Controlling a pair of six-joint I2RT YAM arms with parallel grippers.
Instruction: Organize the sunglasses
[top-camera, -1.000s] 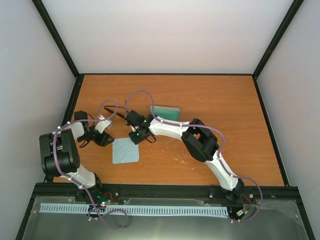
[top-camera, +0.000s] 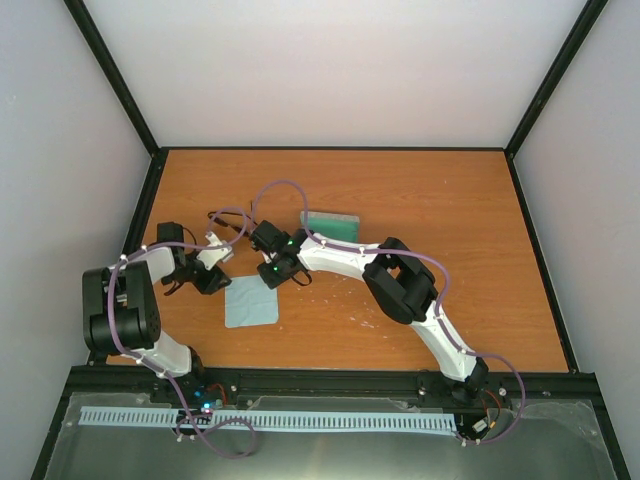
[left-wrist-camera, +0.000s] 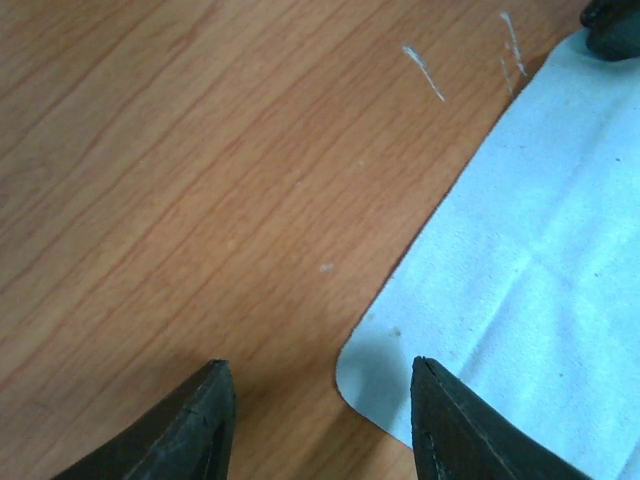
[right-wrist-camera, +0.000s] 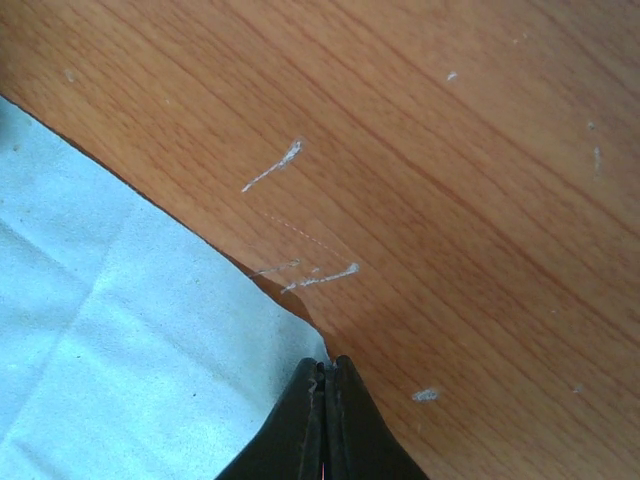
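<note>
A light blue cloth (top-camera: 251, 307) lies flat on the wooden table. My left gripper stands open just over one corner of the cloth (left-wrist-camera: 510, 290), with nothing held. My right gripper is shut at another corner of the cloth (right-wrist-camera: 120, 330); whether cloth is pinched between the tips is hard to tell. In the top view, dark thin shapes, probably the sunglasses (top-camera: 224, 220), lie behind the grippers, partly hidden by the arms and cables.
A green case (top-camera: 333, 224) lies behind the right arm. The table (top-camera: 450, 200) is otherwise clear at the back and right. The two grippers are close together at the cloth's far side.
The left arm has edged slightly forward and right toward the cloth. The right arm has not visibly moved.
</note>
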